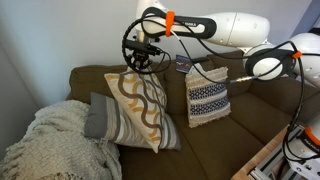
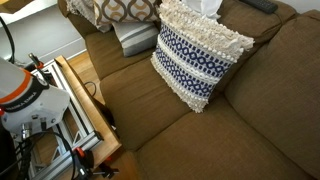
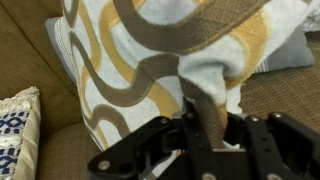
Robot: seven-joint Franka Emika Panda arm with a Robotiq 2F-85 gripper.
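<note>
A pillow with wavy brown, tan and white bands (image 3: 150, 75) fills much of the wrist view, a fold of it pinched between the black fingers of my gripper. In exterior view 1 my gripper (image 1: 146, 62) is at the top of this wavy pillow (image 1: 138, 100), which hangs or leans steeply against the sofa back. A grey striped pillow (image 1: 100, 118) lies behind and left of it. Whether the wavy pillow's lower edge rests on the seat is hard to tell.
A blue-and-white fringed pillow (image 2: 192, 62) leans against the brown sofa (image 2: 210, 140). A cream knitted blanket (image 1: 62, 145) covers the sofa's left end. The seat in front of the pillows is clear. A remote (image 2: 262, 5) lies on the sofa back.
</note>
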